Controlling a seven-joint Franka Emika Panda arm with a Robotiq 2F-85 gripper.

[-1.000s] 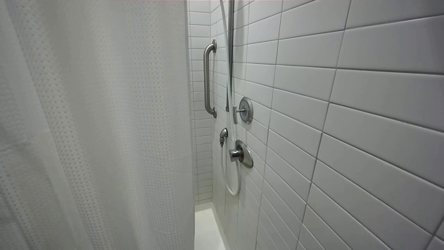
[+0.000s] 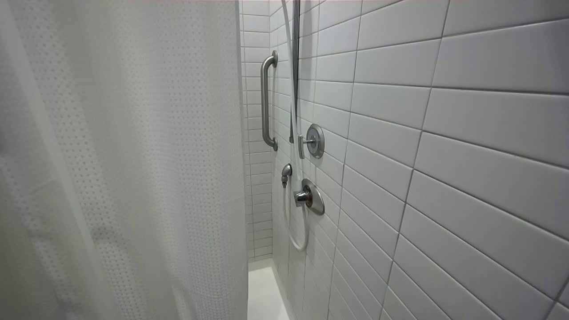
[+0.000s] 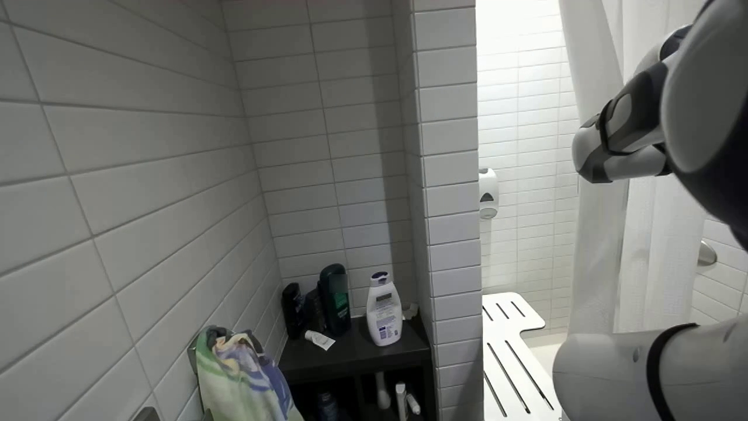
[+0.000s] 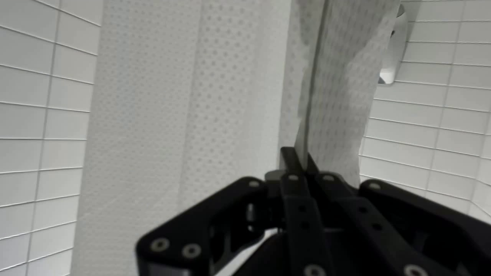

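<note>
A white shower curtain (image 4: 184, 115) with a dotted weave hangs in front of my gripper in the wrist view. The black fingers are shut, with a narrow fold of the curtain running down between their tips. Exterior view 1 has the curtain (image 2: 133, 160) filling the left half, hanging in soft vertical folds; no part of the arm shows there. In exterior view 2 the white and black arm (image 3: 631, 379) enters from the right, close to the curtain (image 3: 599, 231). My fingers cannot be made out in that view.
A grab bar (image 2: 265, 101), shower valve (image 2: 314, 141) and hose (image 2: 300, 242) are on the tiled wall. Past a wall corner, a dark shelf (image 3: 336, 361) carries several bottles. A white slatted seat (image 3: 515, 319) lies near the arm, and a dispenser (image 3: 488, 193) hangs behind.
In exterior view 1 the curtain's folds at the left have shifted, with a dark dent now showing low in the cloth. Its lower right edge has moved slightly left.
</note>
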